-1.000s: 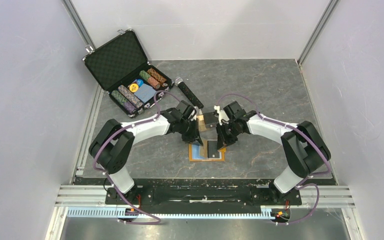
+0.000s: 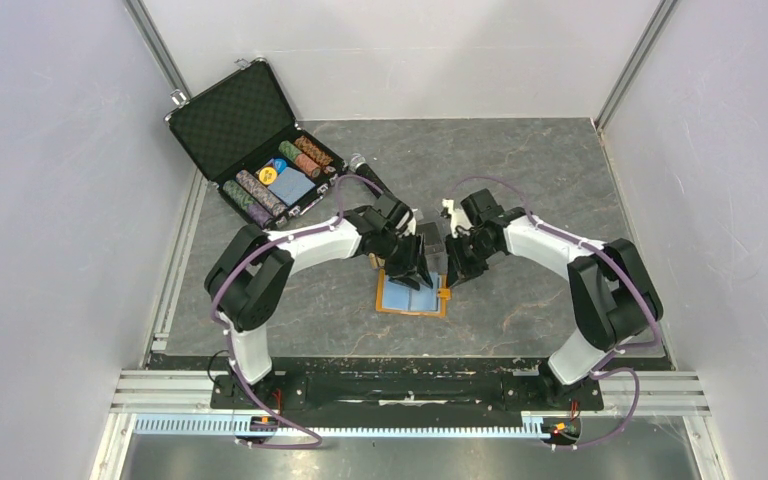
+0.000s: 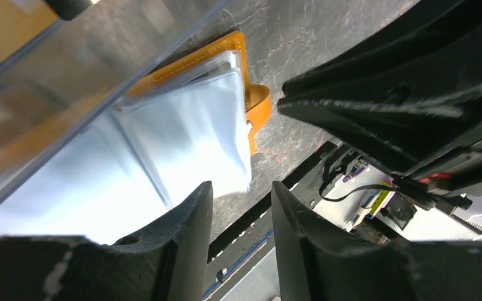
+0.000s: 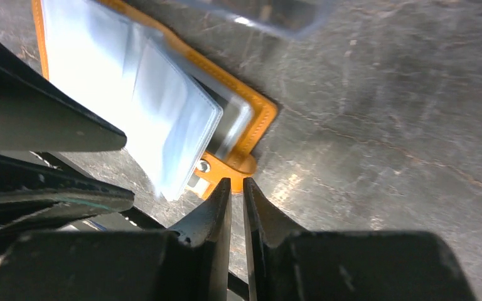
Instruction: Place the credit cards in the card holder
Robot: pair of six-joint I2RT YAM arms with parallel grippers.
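Note:
An orange card holder (image 2: pixel 382 305) lies at the front middle of the mat, its pale translucent sleeves (image 3: pixel 185 132) facing up, with an orange snap strap (image 4: pixel 226 172) on its right side. My left gripper hovers over the sleeves, fingertips slightly apart and nothing visible between them. My right gripper is at the holder's strap side, its fingertips close together, with no card visible between them. A clear tray (image 3: pixel 69 75) stands behind the holder, with dark and gold cards (image 2: pixel 432 236) visible there from above.
An open case of poker chips (image 2: pixel 270 180) sits at the back left, with a dark cylindrical object (image 2: pixel 365 170) beside it. The grey mat (image 2: pixel 520 160) is clear at the back right and front corners.
My left gripper has moved right over the holder. A pale sleeve now shows where a dark surface lay on the holder's right half. My right gripper has shifted slightly right.

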